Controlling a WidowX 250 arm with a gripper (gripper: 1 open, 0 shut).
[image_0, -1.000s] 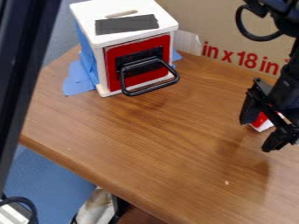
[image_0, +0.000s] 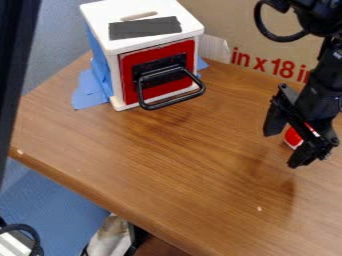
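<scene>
My black gripper (image_0: 286, 134) is low at the right of the view, its fingers around or just in front of a red and white object (image_0: 297, 138), which is mostly hidden behind it. I cannot tell whether the fingers grip it. A small white toy oven (image_0: 127, 25) with a red door (image_0: 151, 58) and a black handle (image_0: 171, 98) stands at the back left on a blue sheet.
The wooden table (image_0: 154, 170) is clear in the middle and front. Its left edge runs diagonally toward the bottom. A cardboard box (image_0: 241, 30) stands at the back right, and a dark post is at the far left.
My gripper has shifted slightly up, away from the front of the table, and changed its angle a little around the red and white object. The oven has not moved.
</scene>
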